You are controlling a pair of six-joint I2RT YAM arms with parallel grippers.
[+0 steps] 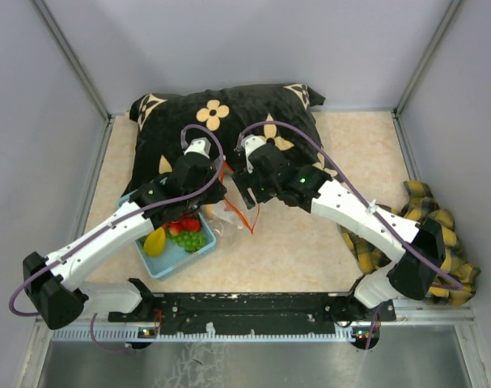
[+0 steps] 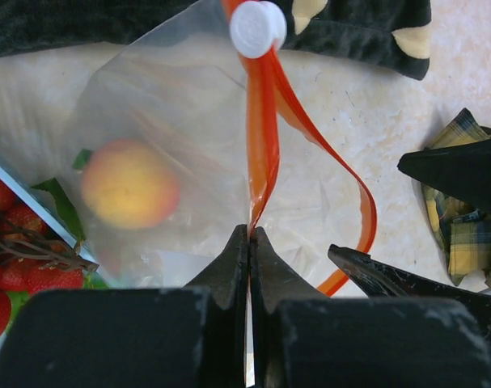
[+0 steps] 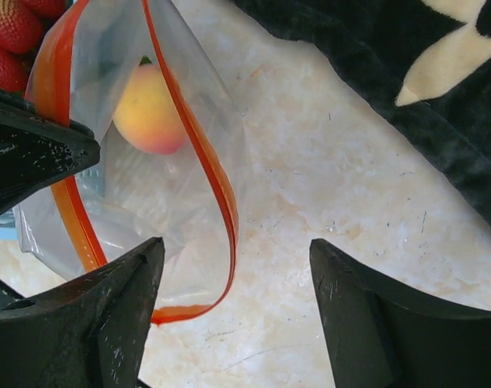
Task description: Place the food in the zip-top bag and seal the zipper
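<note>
The clear zip top bag (image 1: 229, 212) has an orange-edged mouth that gapes. In it lies a peach (image 2: 130, 184), seen through the film in both wrist views. My left gripper is shut on one orange edge (image 2: 263, 153) of the mouth. A white slider (image 2: 257, 29) sits on that strip, at the top of the left wrist view. My right gripper stands open over the opposite orange edge (image 3: 223, 194); this edge passes between its spread fingertips in view, but is not gripped.
A blue tray (image 1: 174, 260) left of the bag holds strawberries (image 2: 19, 250), green grapes (image 1: 188, 241) and a yellow fruit (image 1: 154, 242). Behind lies a dark flowered cushion (image 1: 180, 117). A plaid cloth (image 1: 451, 242) is at the right; the table's middle front is clear.
</note>
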